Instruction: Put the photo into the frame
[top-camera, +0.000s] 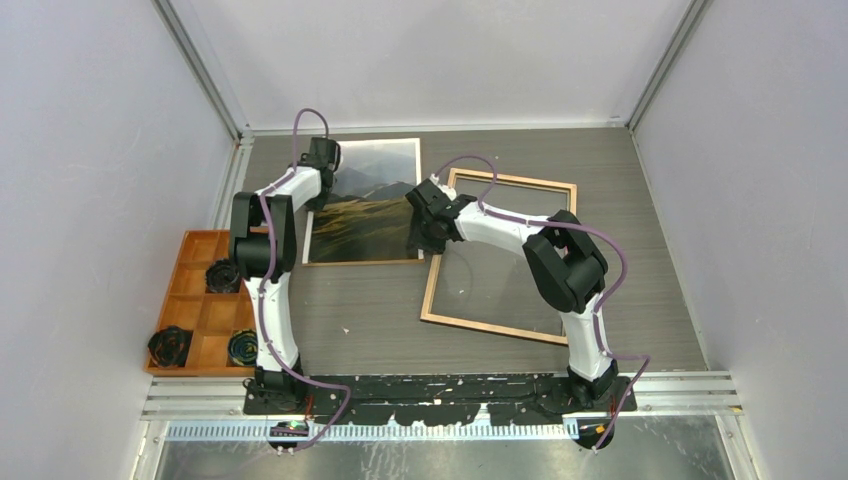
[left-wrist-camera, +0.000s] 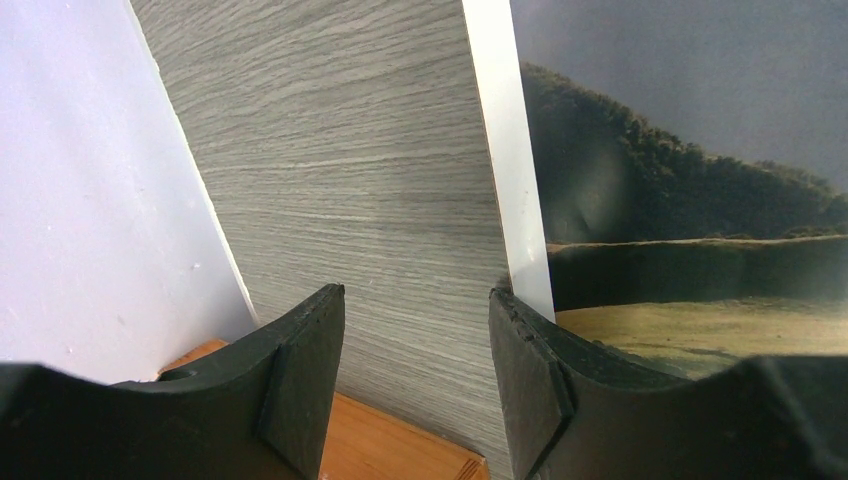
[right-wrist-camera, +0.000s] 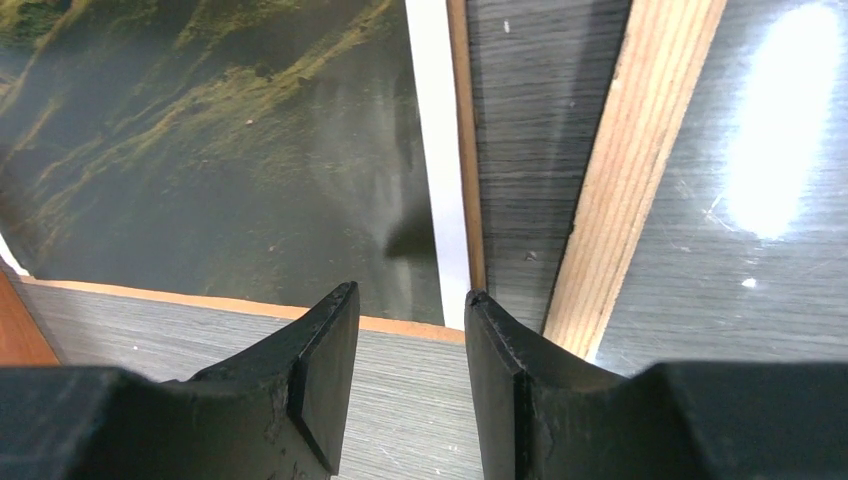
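Note:
The landscape photo (top-camera: 365, 215) lies on a thin board with white edge strips (left-wrist-camera: 500, 150) at the back left. My left gripper stands open over its left edge, one finger at the white strip. My right gripper is open at the photo's near right corner, its fingers either side of the right part of that corner, by the white strip (right-wrist-camera: 440, 200). The empty wooden frame (top-camera: 480, 325) with a clear pane lies to the right, its left bar (right-wrist-camera: 625, 170) close beside the photo, partly under my right arm in the top view.
An orange divided tray (top-camera: 190, 300) with dark coils stands at the front left, beside my left arm. White walls bound the table at back and sides. Bare table lies in front of the photo and right of the frame.

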